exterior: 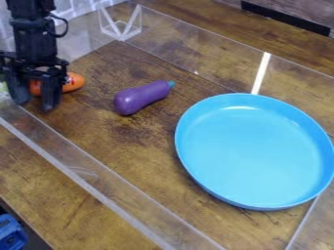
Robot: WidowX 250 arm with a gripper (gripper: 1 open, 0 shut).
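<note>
My black gripper (37, 86) is at the far left of the view, low over an orange vegetable (68, 82), which looks like a carrot and is partly hidden behind it. A pale green item shows at the left edge, mostly covered. I cannot tell from this view how far apart the fingers stand or whether anything is between them. A purple eggplant (141, 97) lies on the wooden table (156, 186) to the right of the gripper.
A large blue plate (253, 149) takes up the right side. A blue object (8, 234) sits at the bottom left corner. The table's middle front and back are clear.
</note>
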